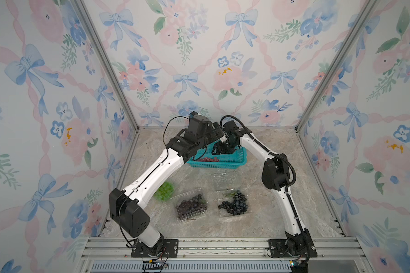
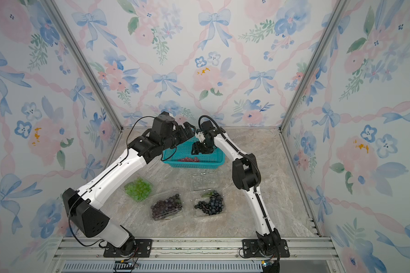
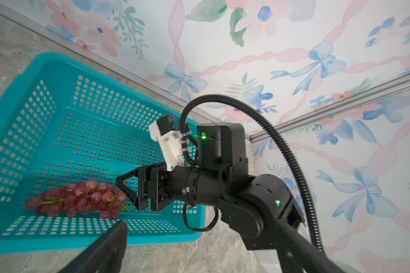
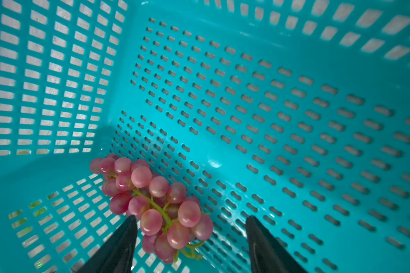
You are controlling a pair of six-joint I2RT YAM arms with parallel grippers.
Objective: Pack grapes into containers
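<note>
A bunch of red grapes (image 4: 164, 209) lies on the floor of the teal basket (image 3: 100, 243), against its near side. My right gripper is over the basket with its fingers parted and the bunch below and slightly left of the gap, nothing gripped. Above the basket's left part, higher up, my left gripper (image 1: 219, 131) stands open and empty. Green grapes (image 2: 138, 188) sit in a clear box at the left. Dark red grapes (image 2: 166, 205) fill a clear container, and black grapes (image 2: 209, 203) lie in another with its lid (image 2: 204, 180) open.
My two arms are close together over the basket, the right gripper lower than the left. Bare table (image 1: 300, 204) lies to the right of the black grapes. The patterned wall (image 1: 205, 82) rises behind the basket.
</note>
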